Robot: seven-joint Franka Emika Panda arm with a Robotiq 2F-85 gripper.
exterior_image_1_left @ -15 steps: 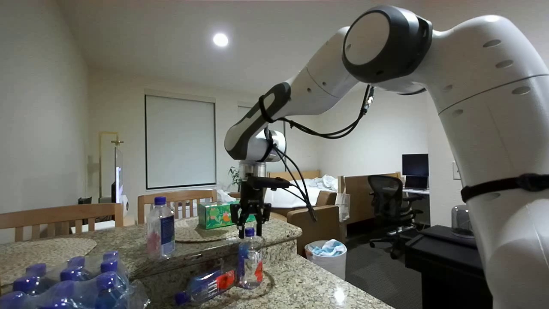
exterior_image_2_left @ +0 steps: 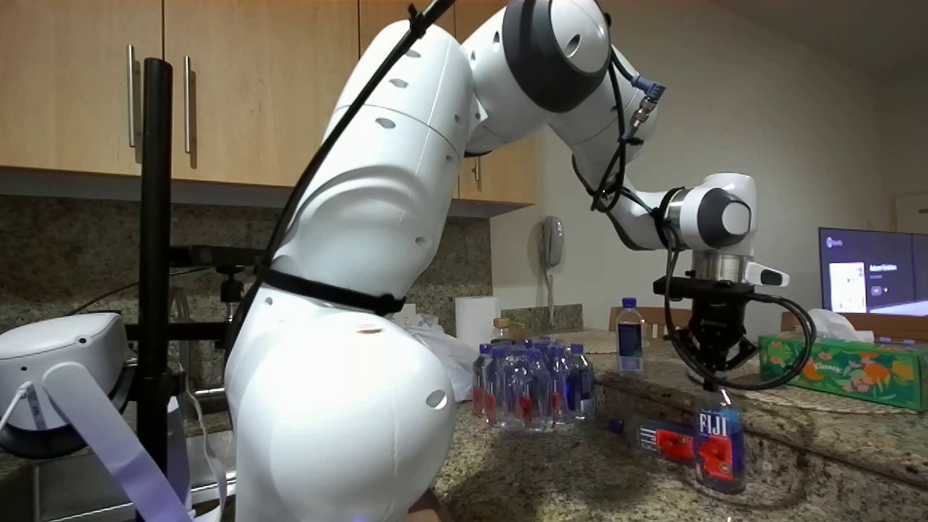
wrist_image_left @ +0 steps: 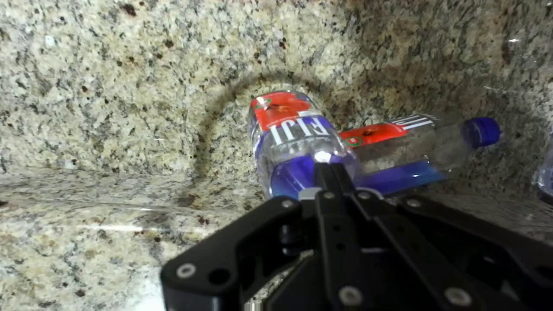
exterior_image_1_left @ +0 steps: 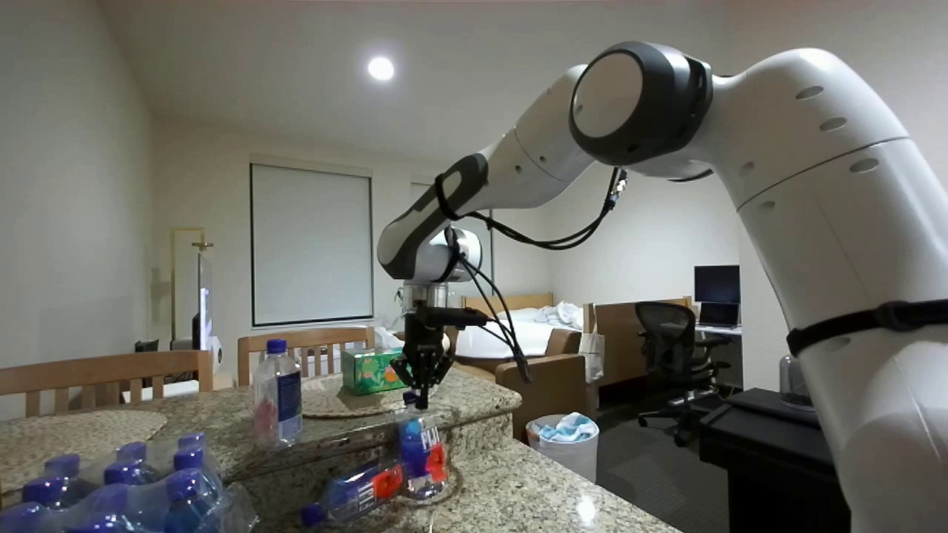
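Note:
A clear Fiji bottle [exterior_image_1_left: 424,457] with a blue-and-red label leans slightly on the lower granite counter. My gripper [exterior_image_1_left: 422,404] points down at its top, shut on the cap end; a bit of blue cap [exterior_image_1_left: 409,397] shows beside the fingers. From exterior view 2 the gripper [exterior_image_2_left: 715,383] also sits at the top of the tilted bottle [exterior_image_2_left: 720,448]. In the wrist view the fingers [wrist_image_left: 324,179] are close together over the bottle [wrist_image_left: 290,129], hiding its cap and neck. A second Fiji bottle [wrist_image_left: 404,150] lies on its side close by.
A raised granite ledge [wrist_image_left: 77,212] runs behind the bottles, bearing an upright bottle [exterior_image_1_left: 278,395] and a green tissue box [exterior_image_1_left: 371,371]. A wrapped pack of bottles [exterior_image_2_left: 531,387] stands on the lower counter. Counter to the right in exterior view 1 is clear.
The gripper has closed and moved slightly left in exterior view 1. The bottle beneath it, upright before, now tilts left at the top and has turned, showing its FIJI lettering.

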